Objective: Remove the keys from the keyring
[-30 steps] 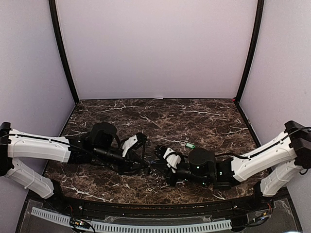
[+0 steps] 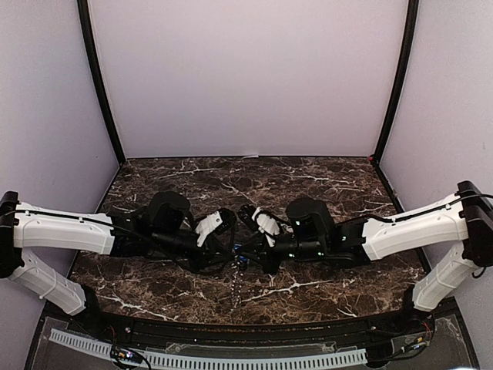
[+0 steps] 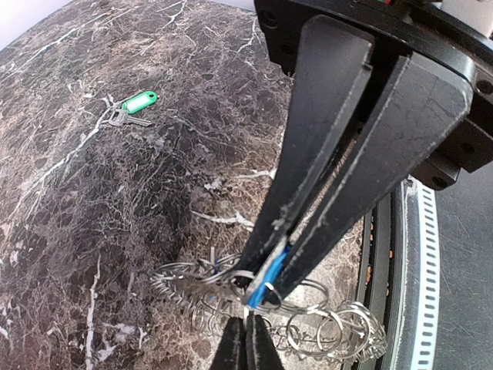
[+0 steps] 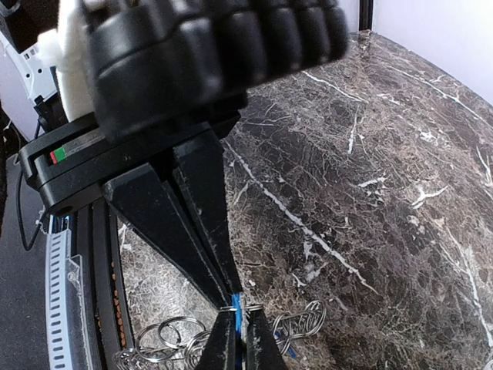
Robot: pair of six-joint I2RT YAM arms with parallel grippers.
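Observation:
Above the front middle of the table, my left gripper and right gripper meet tip to tip. A thin blue piece (image 3: 269, 277) of the keyring sits between the right fingertips, and that gripper is shut on it. My left gripper is shut with its tips against a thin silver part; whether that part runs between its fingers is unclear. Linked silver rings (image 3: 347, 327) hang off both sides of the tips, and the chain (image 2: 236, 287) shows below the grippers from above. No key shape stands out clearly in this bundle.
A green tag (image 3: 139, 102) with small silver keys (image 3: 123, 117) lies farther back on the marble table (image 2: 246, 177). From the top view, the right arm covers it. Free tabletop surrounds the grippers at the back and sides.
My right gripper has swung farther back, its arm now hiding the green tag that showed one second ago. The left arm has shifted only slightly. More of the silver chain shows below the tips.

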